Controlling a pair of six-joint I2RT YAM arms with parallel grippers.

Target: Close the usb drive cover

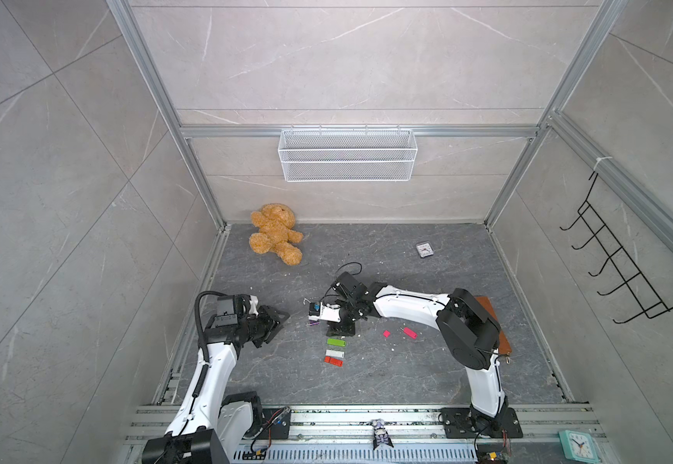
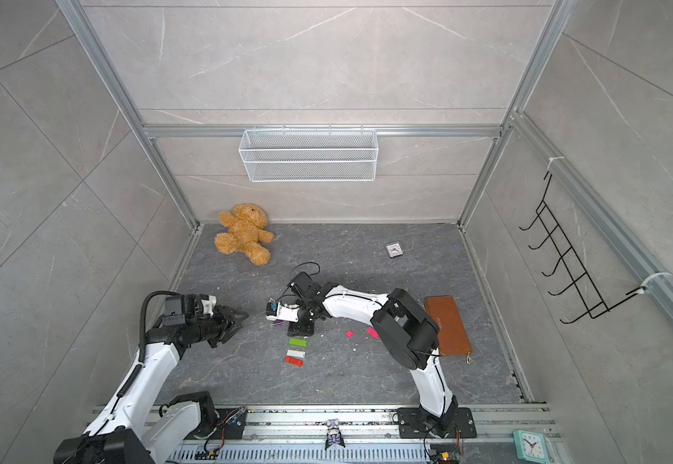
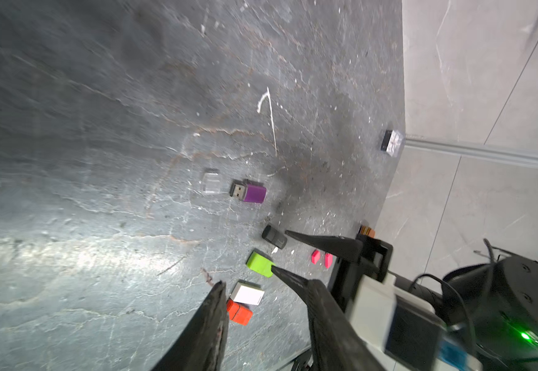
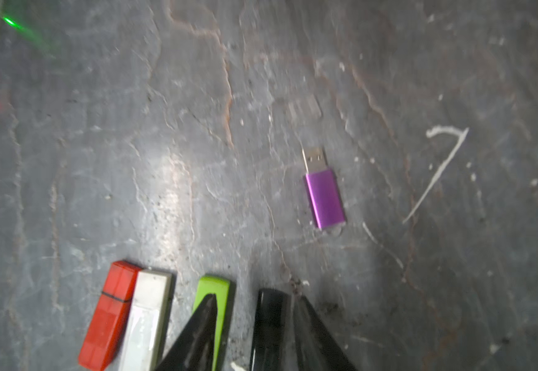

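A purple usb drive [image 3: 254, 193] lies flat on the dark table with its metal plug bare. A small clear cover lies apart from it, beyond the plug end; in the right wrist view this cover [image 4: 305, 109] is faint against the stone. My left gripper [image 1: 282, 318] is open, off to the left of the drive. The right gripper is open too, over the table near the row of other sticks. A black stick [image 4: 269, 327] appears between its fingers in the right wrist view, not gripped. From above, the right arm largely hides the drive.
Green [image 4: 213, 296], white [image 4: 148, 309] and red [image 4: 109, 315] sticks lie in a row with the black one. Pink pieces [image 1: 409, 332] and a brown case [image 2: 448, 324] are farther right. A teddy bear [image 1: 276, 233] sits at the back left. The front table is clear.
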